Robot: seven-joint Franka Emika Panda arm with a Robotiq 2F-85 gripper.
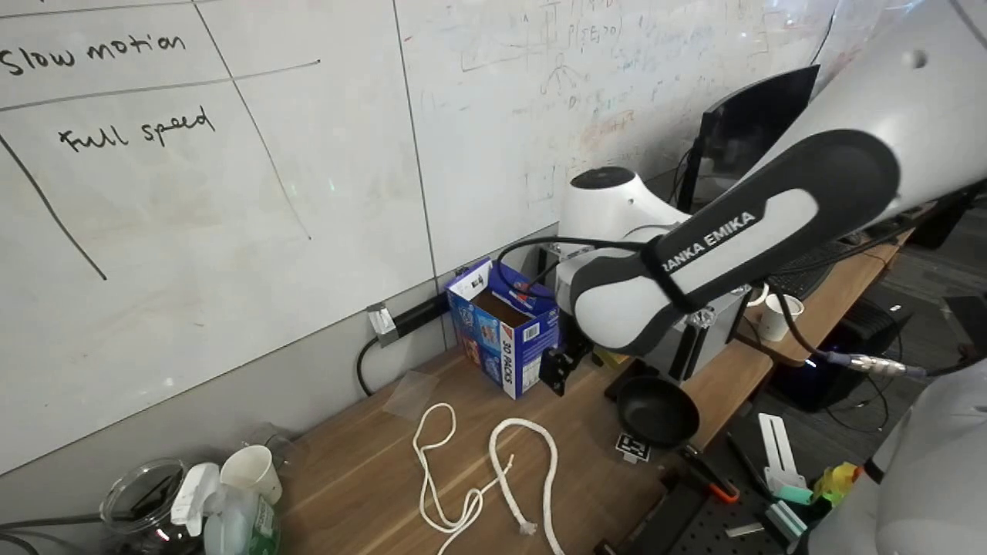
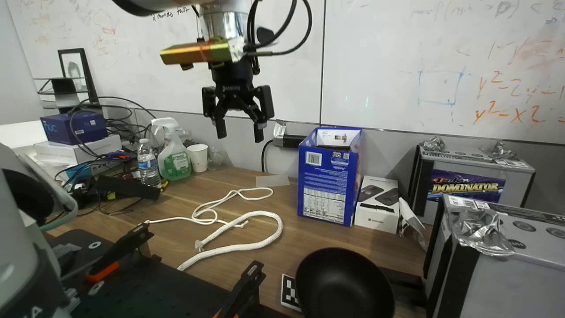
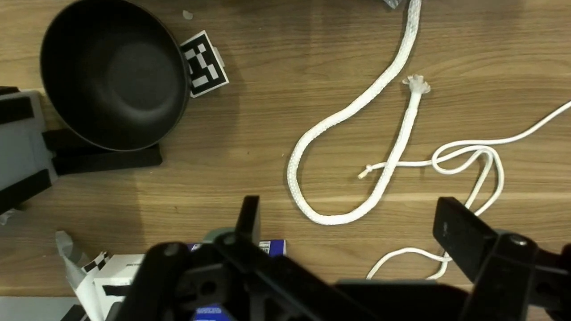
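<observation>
My gripper (image 2: 239,132) hangs above the table with its fingers open and nothing between the fingers. In exterior view 1 the gripper (image 1: 557,371) appears in front of the blue box, partly covered by the arm. A thick white rope (image 3: 316,131) lies in a hook-shaped bend on the wood, its frayed end showing. Beside it a thinner white cord (image 3: 476,142) lies in loose loops, with one end passing by the thick rope. In the wrist view both are beyond the gripper's (image 3: 350,220) fingers, and no contact shows.
An open blue box (image 2: 328,183) stands by the wall, with a white box (image 2: 377,206) beside it. A black pan (image 3: 115,75) sits near a grey battery (image 2: 492,254). A spray bottle (image 2: 173,156) and paper cup (image 2: 198,158) stand at the far side. Bare table surrounds the ropes.
</observation>
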